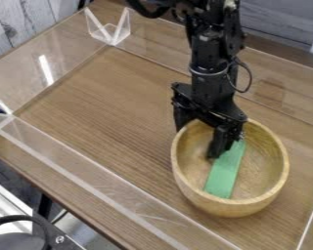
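Observation:
A black robot arm reaches down from the top centre to my gripper [206, 131], whose dark lower parts are at the left and upper part of a light wooden bowl [261, 193] on the right of the table. A long green object [222, 178] lies in the bowl, its upper end partly behind the gripper. Whether the fingers are open, shut or on the green object is hard to make out.
Bare wooden table [91, 107] fills the left and middle. A clear plastic container [109, 27] stands at the back left. Dark cables and parts show at the lower left edge.

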